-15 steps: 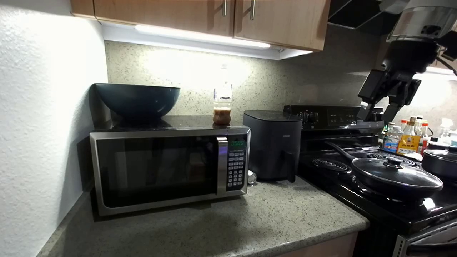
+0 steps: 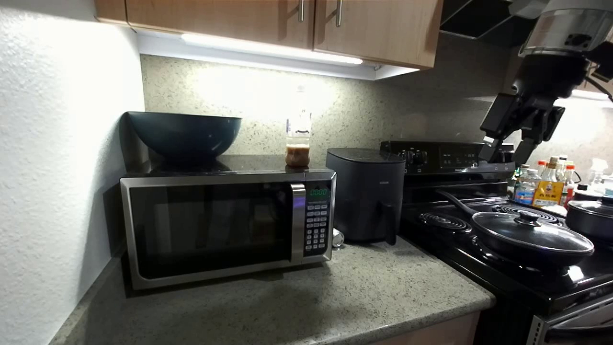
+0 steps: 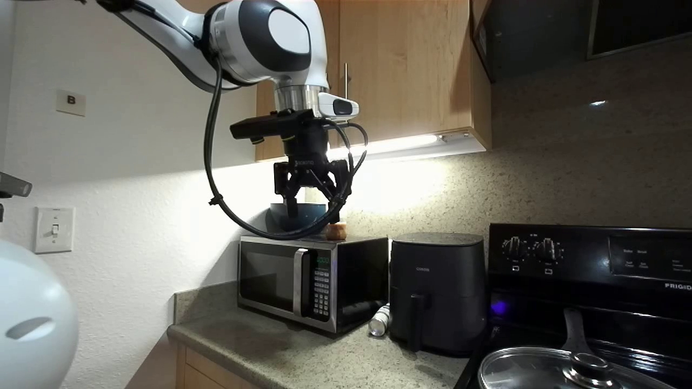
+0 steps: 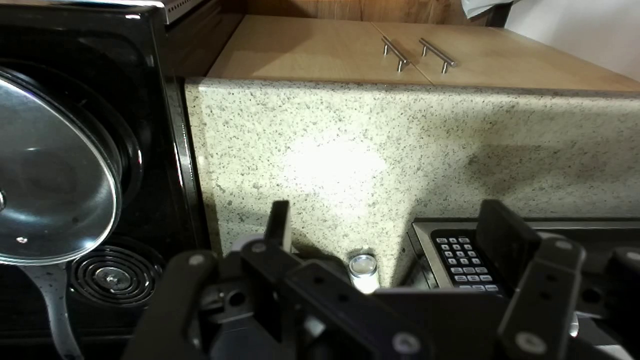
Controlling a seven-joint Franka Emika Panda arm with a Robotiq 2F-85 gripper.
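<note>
My gripper [image 2: 506, 152] hangs in the air with its fingers apart and nothing between them. In exterior view 2 the gripper [image 3: 313, 210] appears above the microwave [image 3: 269, 269]. The wrist view shows both fingers [image 4: 277, 222] widely spread, with the counter [image 4: 336, 162] and a small white cylinder beyond them. A shut microwave [image 2: 210, 230] carries a dark blue bowl [image 2: 181, 135] and a clear bottle [image 2: 297, 152] with brown contents. Right of it stands a black air fryer [image 2: 368, 195]. A small white cylinder [image 3: 379, 321] lies in the gap between these appliances.
On the black stove [image 2: 442, 247], a lidded pan [image 2: 528, 235] and a dark pot [image 2: 595, 215] rest to the right. Several bottles [image 2: 549, 184] crowd behind. Cabinets [image 2: 230, 20] overhang the microwave. The counter's front strip is clear.
</note>
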